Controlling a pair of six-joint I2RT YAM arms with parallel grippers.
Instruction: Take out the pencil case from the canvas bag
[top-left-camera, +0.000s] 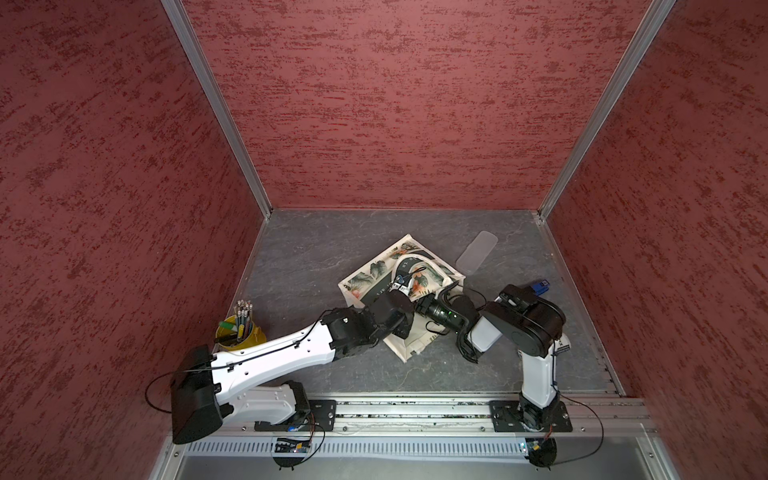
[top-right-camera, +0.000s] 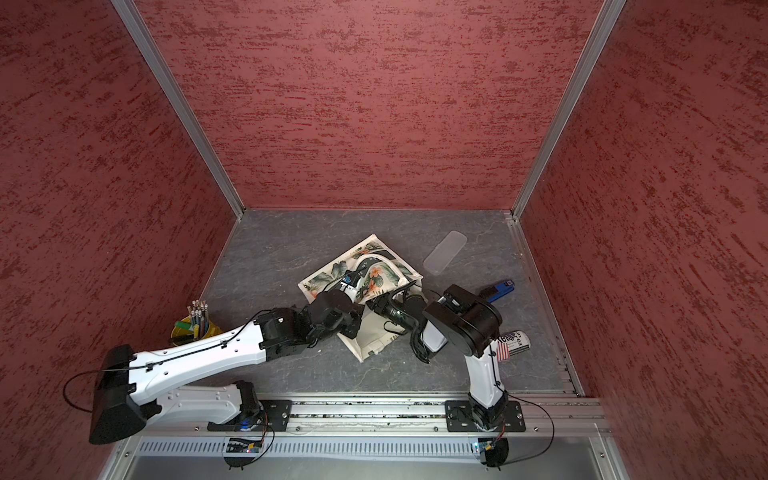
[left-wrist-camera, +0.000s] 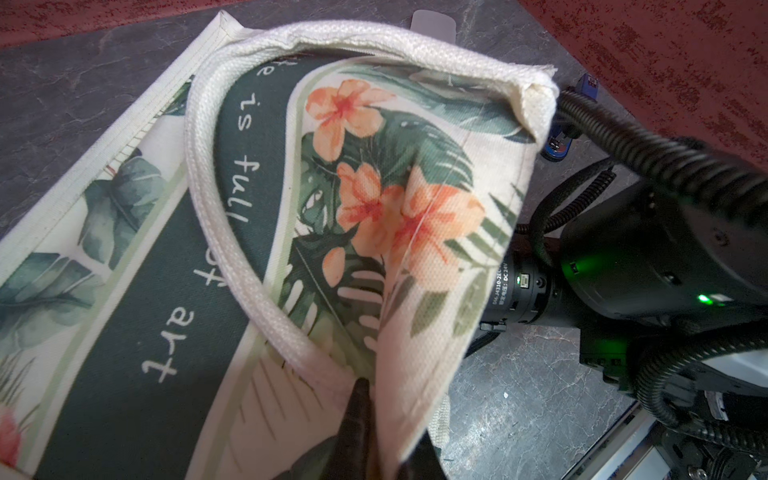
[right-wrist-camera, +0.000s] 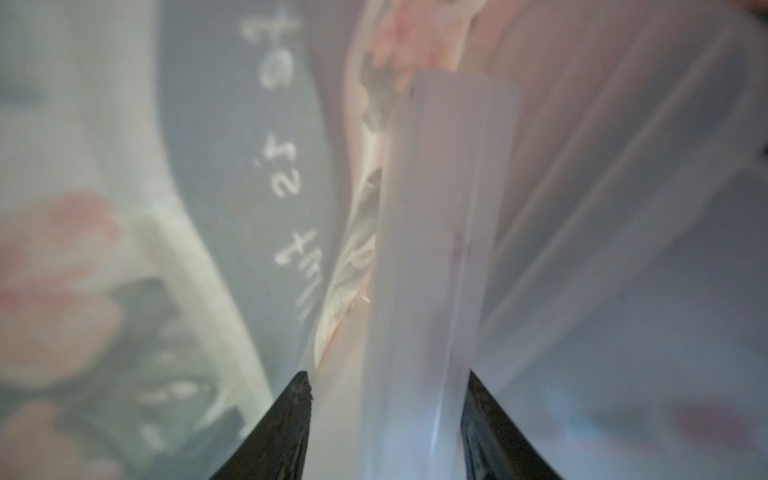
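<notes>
The cream, leaf-and-flower printed canvas bag (top-left-camera: 372, 276) lies on the grey tabletop. My left gripper is shut on the bag's edge, lifting the flowered fabric beside the looped white handle (left-wrist-camera: 208, 184). My right gripper is inside the bag in the right wrist view, fingers either side of a pale translucent pencil case (right-wrist-camera: 432, 208), shut on it. Another ridged translucent shape lies beside it, too blurred to name. The right gripper's fingertips are hidden in both top views.
A yellow pen cup (top-left-camera: 232, 340) stands at the left. A grey translucent slab (top-left-camera: 476, 252) lies behind the bag. A blue object (top-right-camera: 500, 288) and a can (top-right-camera: 513, 342) lie at the right. The back left of the table is clear.
</notes>
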